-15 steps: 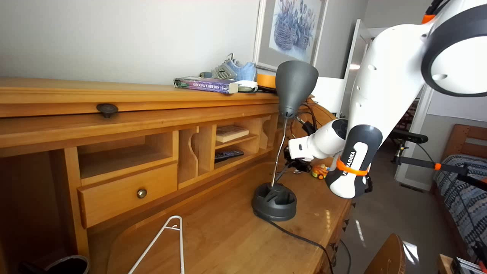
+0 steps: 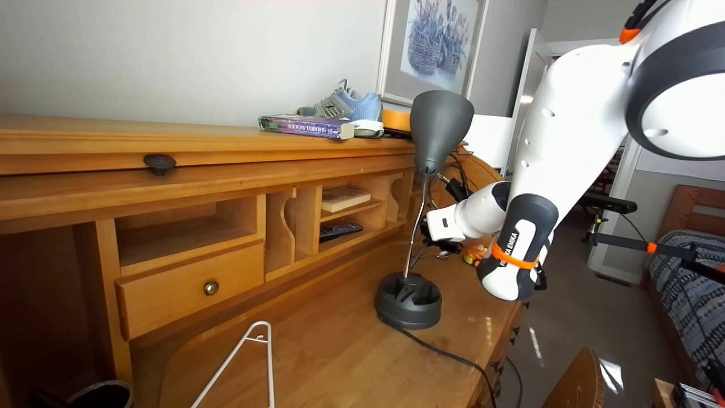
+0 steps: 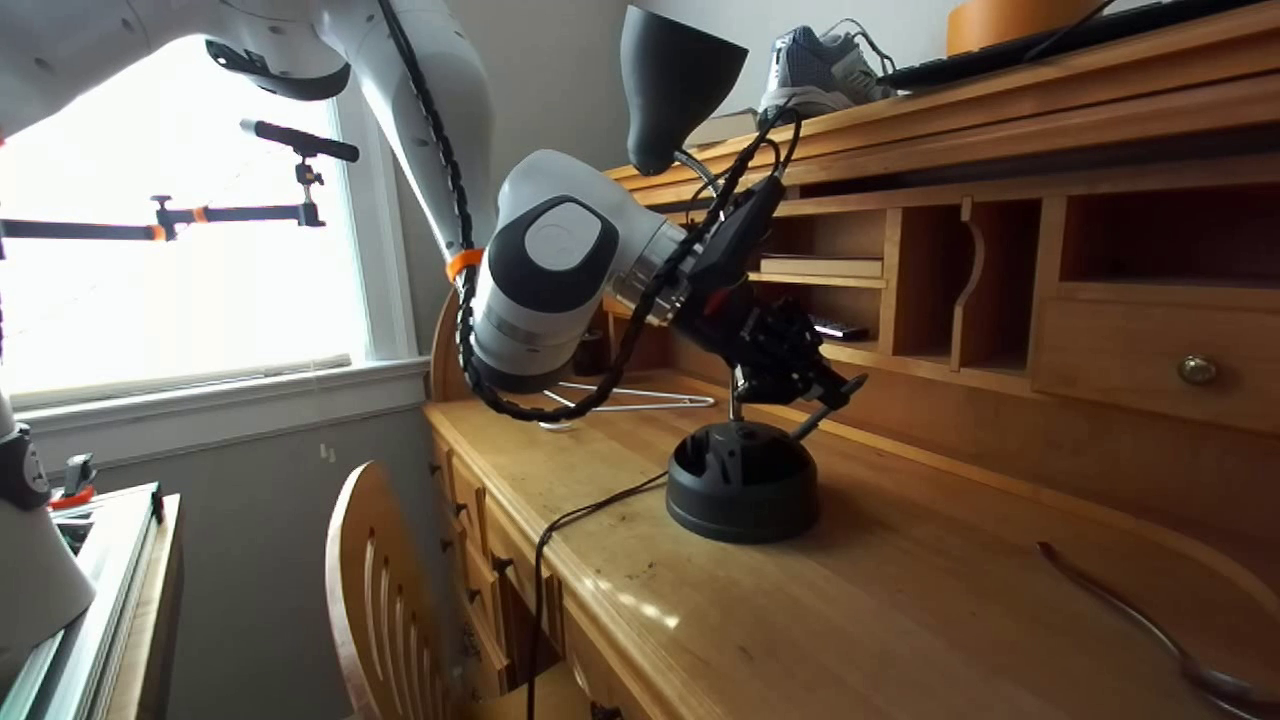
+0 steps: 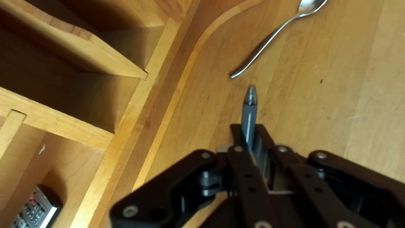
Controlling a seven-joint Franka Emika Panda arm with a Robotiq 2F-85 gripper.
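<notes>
A grey pen (image 4: 249, 119) with a metallic tip is clamped between the black fingers of my gripper, its tip sticking out past them. In exterior view 2, the gripper (image 3: 828, 386) hangs just above the lamp's round black base and in front of its stem, with a thin dark length of the pen (image 3: 821, 418) slanting beneath the fingers. The dark grey lamp (image 2: 442, 126) stands upright on the desk; its base (image 2: 408, 309) has open compartments on top. My hand is beyond the lamp's stem in exterior view 1, so the fingers are largely hidden there.
A spoon (image 4: 262, 46) lies on the desk. Cubbies along the back hold a remote (image 2: 340, 232) and a book (image 2: 345, 198). A white hanger (image 2: 270, 360) rests at one end, and an orange toy (image 2: 474, 254) sits behind the arm. The lamp's cord (image 2: 442, 352) crosses the front edge.
The arm has shifted slightly to the left in exterior view 1, bringing the hand a little closer to the lamp's stem. The lamp and other objects have stayed in place.
</notes>
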